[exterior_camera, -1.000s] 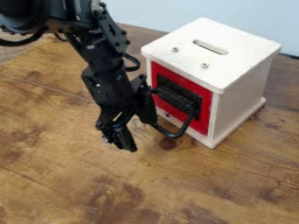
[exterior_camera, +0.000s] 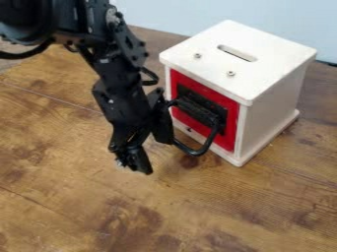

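Note:
A white wooden box with a slot on top stands at the right, with a red front panel holding a dark part partly behind black cable or handle loop. My black gripper points down over the wooden table, left of the box's front and apart from it. Its fingertips are small and dark, and they look open with nothing seen between them.
The wooden tabletop is clear to the left and in front. A pale wall or surface lies along the back edge at top right.
The arm and gripper have shifted very slightly; the box stands as before.

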